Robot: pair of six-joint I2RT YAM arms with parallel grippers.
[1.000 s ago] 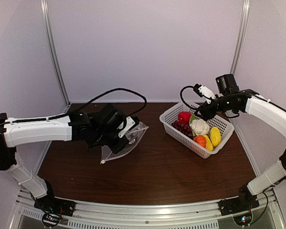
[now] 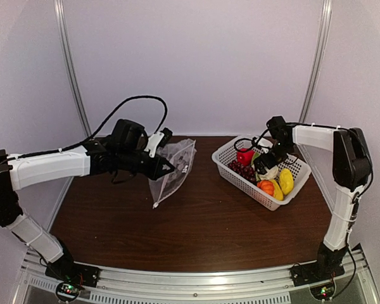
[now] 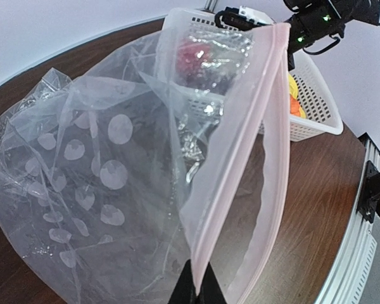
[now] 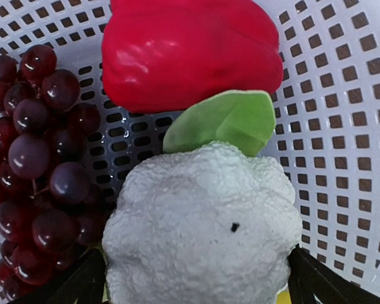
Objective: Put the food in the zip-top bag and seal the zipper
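The clear zip top bag (image 3: 114, 171) hangs from my left gripper, which is shut on its pink zipper edge (image 3: 275, 145). Its mouth gapes on the right side, facing the basket. No food shows inside the bag. My right gripper is open and low in the basket, its fingers (image 4: 316, 282) on either side of the white cauliflower (image 4: 196, 215). Whether both pads press on it is hidden by the cauliflower's bulge. Beside it lie dark red grapes (image 4: 41, 158) and a red pepper (image 4: 190, 50).
The white basket (image 2: 240, 188) stands at the back right of the table. An orange pumpkin (image 2: 266, 187) and yellow food (image 2: 285, 181) sit near its front. Bare wood (image 2: 196, 234) stretches across the front and middle of the table.
The right gripper has come down into the basket around the cauliflower. The left gripper has moved back and a little left, raising and turning the held bag.
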